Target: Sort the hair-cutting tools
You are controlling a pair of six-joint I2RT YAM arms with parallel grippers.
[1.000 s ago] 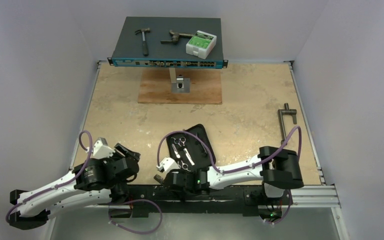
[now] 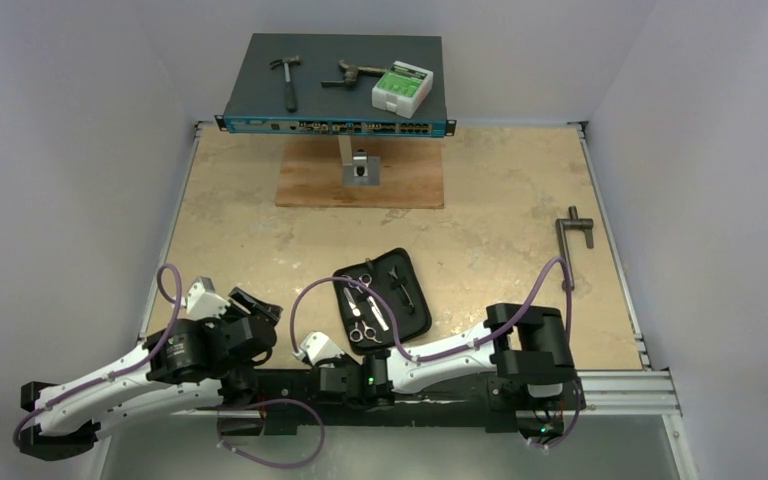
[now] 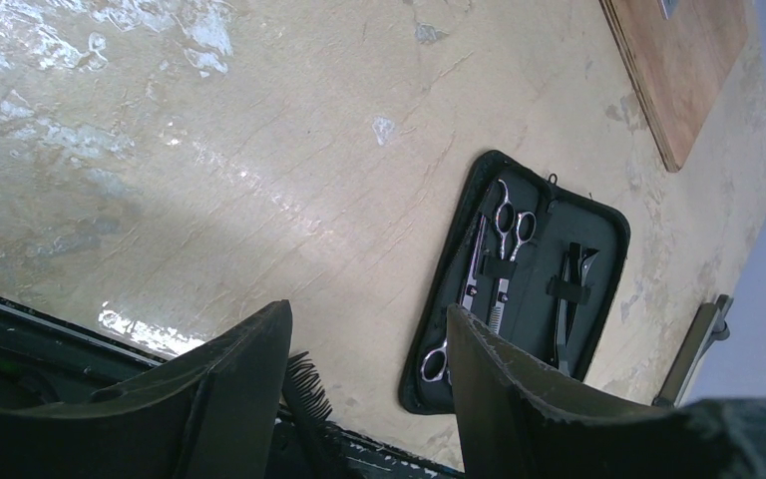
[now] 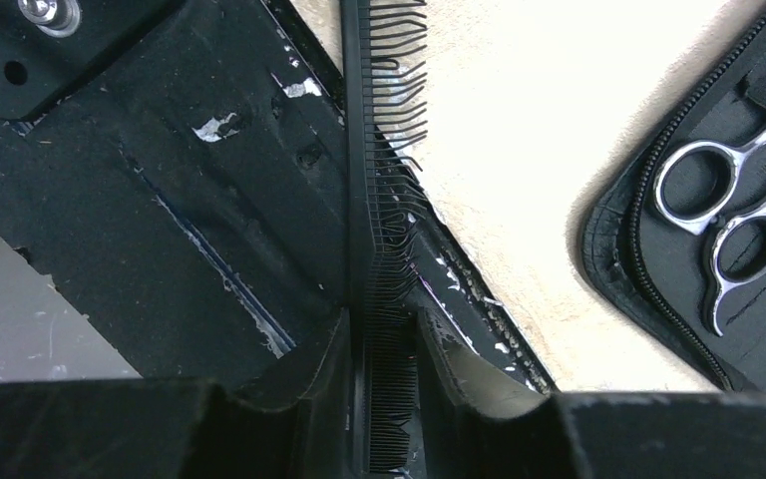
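Note:
My right gripper is shut on a black comb (image 4: 357,200); the comb's toothed part stretches up past the fingers, over the dark front edge. In the left wrist view the comb's end (image 3: 304,387) shows low down, near the left finger. My left gripper is open at the table's front left, with nothing gripped. Right of it lies the open black case (image 2: 419,322), holding silver scissors (image 3: 505,220), a second pair of scissors (image 3: 434,365) and dark clip-like tools (image 3: 563,299) under straps. The right arm stands just in front of the case.
A dark rack unit (image 2: 340,60) at the back carries a hammer (image 2: 288,85), a drill-like tool (image 2: 352,74) and a white-green box (image 2: 402,88). A metal tool (image 2: 566,240) lies at the far right. The table (image 2: 250,230) is bare left of the case, and behind it lies a wooden board with a metal bracket.
My right gripper has moved left along the front edge towards the left one, uncovering more of the case's front. The left arm has hardly moved.

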